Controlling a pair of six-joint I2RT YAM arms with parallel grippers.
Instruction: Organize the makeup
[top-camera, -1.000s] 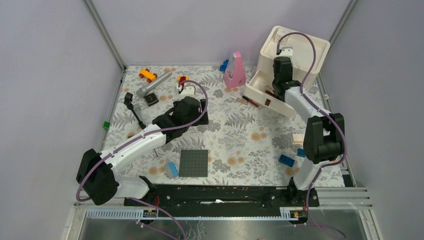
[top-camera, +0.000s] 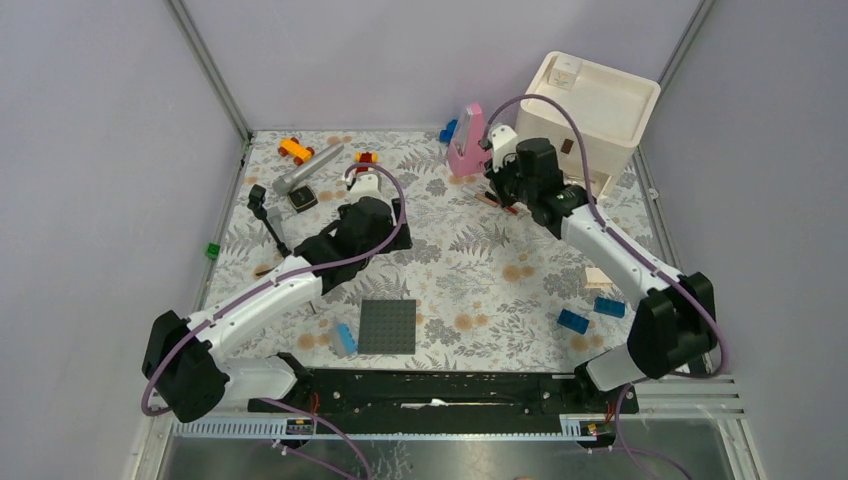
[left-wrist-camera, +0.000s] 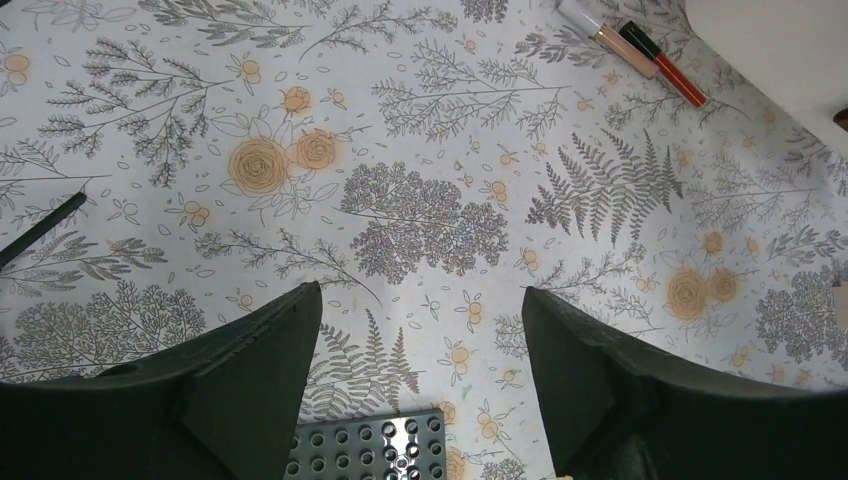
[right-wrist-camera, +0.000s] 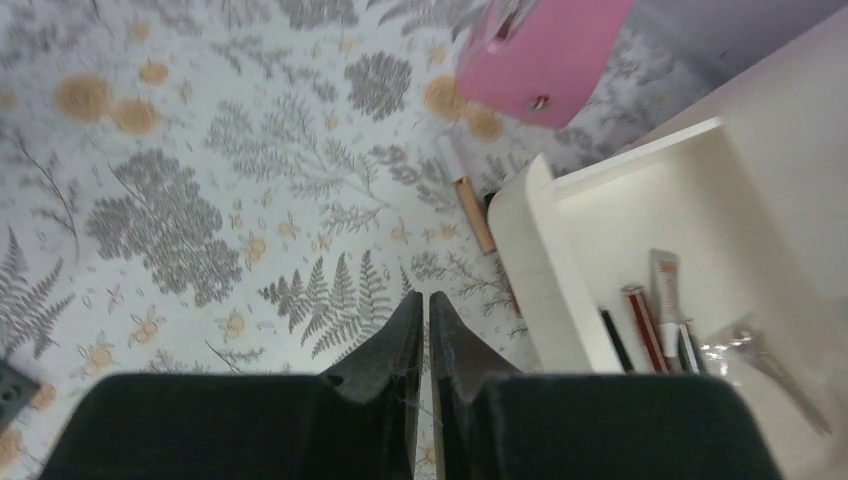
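Observation:
A cream organizer at back right has its drawer out, holding several makeup items, among them a red pencil and a tube. On the cloth in front of it lie a peach gloss and a red gloss. My right gripper is over the cloth at the drawer's front left, fingertips almost together, nothing seen between them. My left gripper hangs over mid-table, fingers apart and empty.
A pink object stands left of the organizer. Toy cars, a silver cylinder and a black stand are back left. A grey baseplate and blue bricks lie at the front. The table's centre is fairly clear.
My right gripper has moved left, out from over the drawer to above the cloth beside it. My left arm has shifted slightly left.

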